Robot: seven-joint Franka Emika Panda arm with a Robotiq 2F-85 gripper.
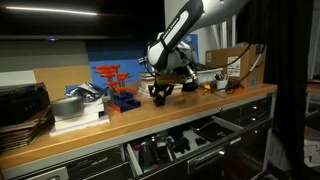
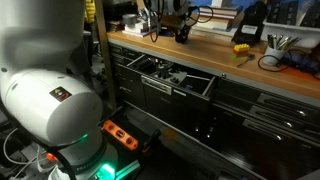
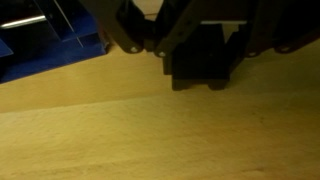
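Observation:
My gripper [image 1: 160, 94] hangs low over the wooden counter, just right of a blue organizer [image 1: 124, 100] with red parts. In the wrist view, a dark block-like object [image 3: 200, 68] shows between the fingers, and the fingers are shut on it. The picture is too dark there to tell what it is. Wood grain of the counter [image 3: 120, 130] lies below it; whether the object touches the wood cannot be told. A corner of the blue organizer [image 3: 60, 62] shows at the upper left of that view.
Below the counter an open drawer [image 1: 190, 141] holds several dark items. A roll of duct tape and papers [image 1: 78, 120] lie to the left. In the second exterior view, a cup of tools [image 2: 271, 58] stands on the right, with a small stack of coloured blocks on the counter beside it.

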